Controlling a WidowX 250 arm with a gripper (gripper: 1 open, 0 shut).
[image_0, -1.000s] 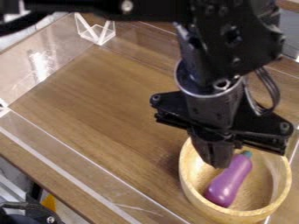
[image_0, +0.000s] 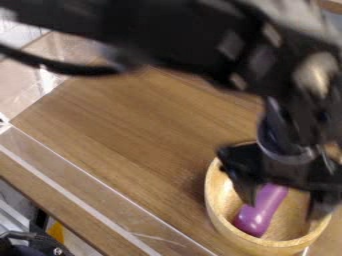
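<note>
A purple eggplant (image_0: 261, 208) lies inside a light wooden bowl (image_0: 215, 200) at the lower right of the view. My gripper (image_0: 281, 188), black and blurred, stands open over the bowl, its fingers reaching down at the rim and around the upper part of the eggplant. The upper end of the eggplant is hidden behind the gripper; whether the fingers touch it cannot be seen clearly.
The wooden table (image_0: 120, 135) is clear to the left of the bowl. A transparent edge runs along its left and front sides. Dark cables and hardware show at the bottom left. The arm covers the top of the view.
The gripper has moved right and lower, over the bowl and eggplant, and is now motion-blurred. The bowl and eggplant look roughly in place.
</note>
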